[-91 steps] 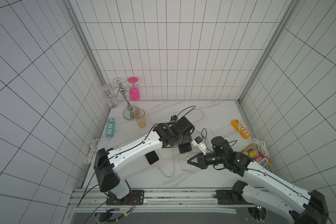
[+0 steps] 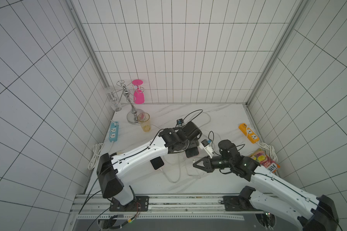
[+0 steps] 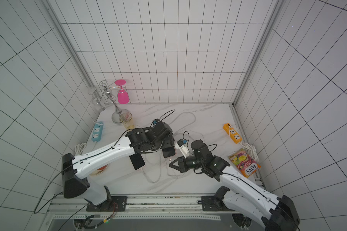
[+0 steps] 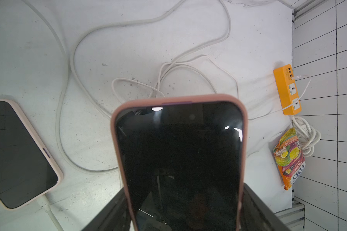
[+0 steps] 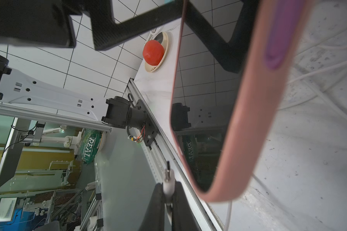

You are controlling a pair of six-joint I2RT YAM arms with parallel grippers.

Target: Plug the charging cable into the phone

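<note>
A phone in a pink case (image 4: 181, 161) is held above the table by my left gripper, shut on its sides with the black screen facing the left wrist camera. In the right wrist view the phone's case (image 5: 254, 115) looms close, its lower end rounded and slightly blurred. My right gripper is shut on the white charging plug (image 5: 168, 182), whose dark metal tip points up in that view. A gap shows between the plug and the phone there. From above, the right gripper sits just to the front of the held phone (image 2: 192, 152). The charging port is hidden.
A second phone (image 4: 19, 154) with a cable attached lies on the table. Loose white cables (image 4: 69, 69) cross the tabletop. An orange power strip (image 2: 248, 133) and snack bag (image 2: 265, 159) stand right; a blue strip (image 2: 113, 131), glass (image 2: 144, 121) and cup stand (image 2: 135, 115) left.
The held phone and my left gripper have shifted slightly right in the top left view. Both grips look unchanged.
</note>
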